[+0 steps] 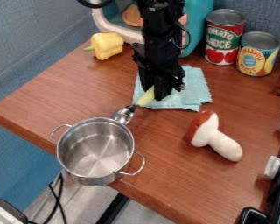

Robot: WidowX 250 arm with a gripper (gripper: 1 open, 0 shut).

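My black gripper (157,87) hangs over a light blue cloth (188,89) in the middle of the table. A pale yellow piece (143,99) shows below its fingertips, along with a metal handle or utensil end reaching toward a steel pot (95,150) at the near left. Whether the fingers are shut on either is hard to tell. A red-and-white toy mushroom (213,138) lies to the right of the pot.
A yellow toy (105,45) sits at the back left. Two cans, red (224,39) and yellow (258,55), stand at the back right. Black equipment (273,185) lines the right edge. The left table surface between the yellow toy and the pot is clear.
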